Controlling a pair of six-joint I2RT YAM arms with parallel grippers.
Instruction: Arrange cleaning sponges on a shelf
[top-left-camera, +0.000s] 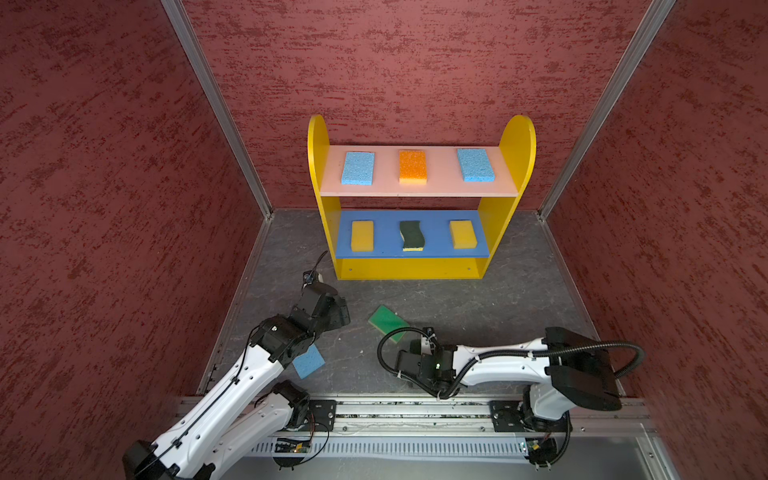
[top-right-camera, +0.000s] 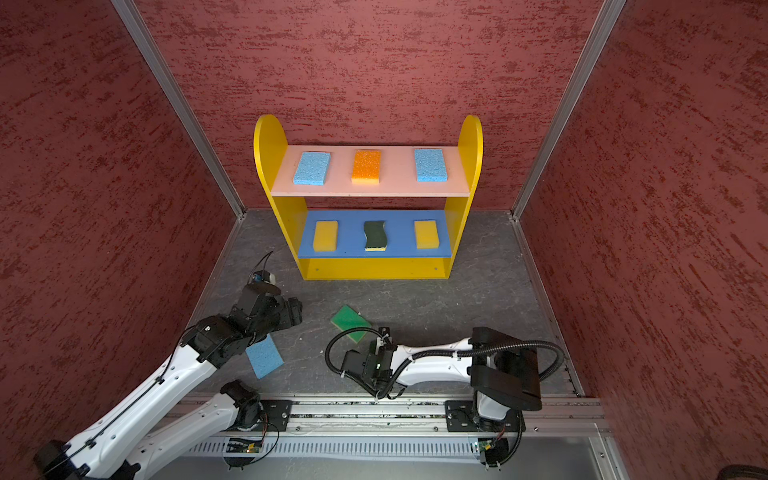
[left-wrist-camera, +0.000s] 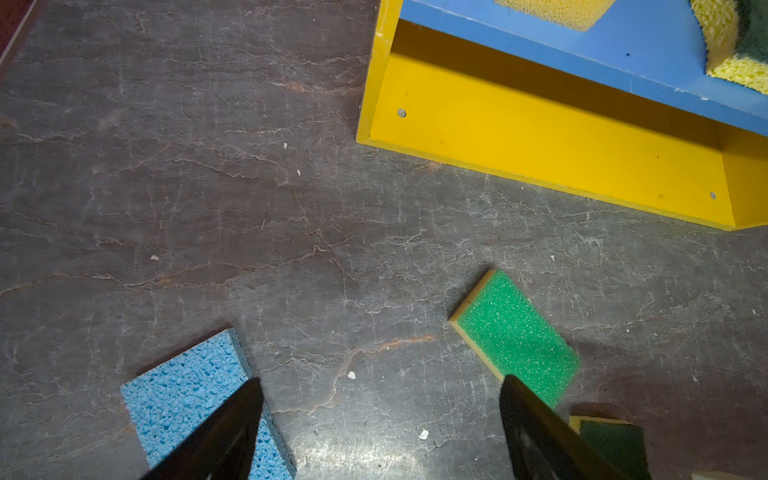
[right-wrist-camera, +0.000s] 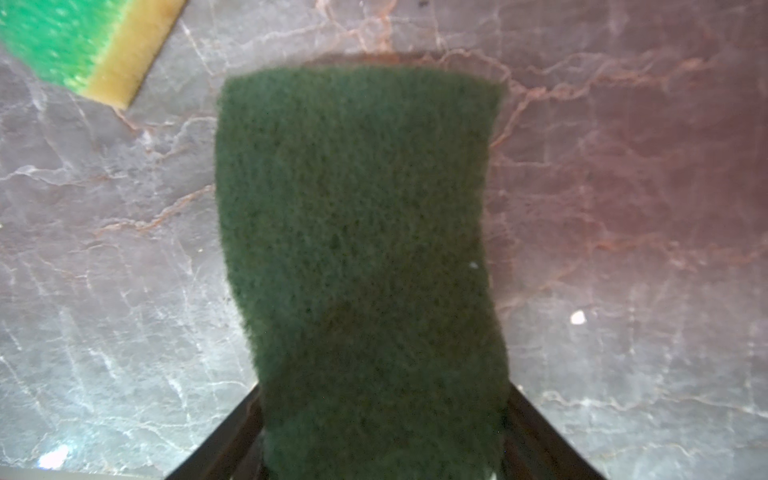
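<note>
On the yellow shelf unit (top-left-camera: 409, 269), three sponges rest on the pink board and three on the blue one. On the floor lie a green sponge (left-wrist-camera: 514, 336), a blue sponge (left-wrist-camera: 192, 400) and a dark green sponge (right-wrist-camera: 360, 200), partly under my right arm. My right gripper is right at the dark green sponge, one finger either side; whether they grip it is unclear. My left gripper stands open above the floor, between the blue and green sponges, nothing between its fingers.
Red walls (top-left-camera: 656, 160) enclose the work area on the sides and back. The grey floor (top-right-camera: 488, 296) is clear to the sides of the shelf, but sponges lie in front of it.
</note>
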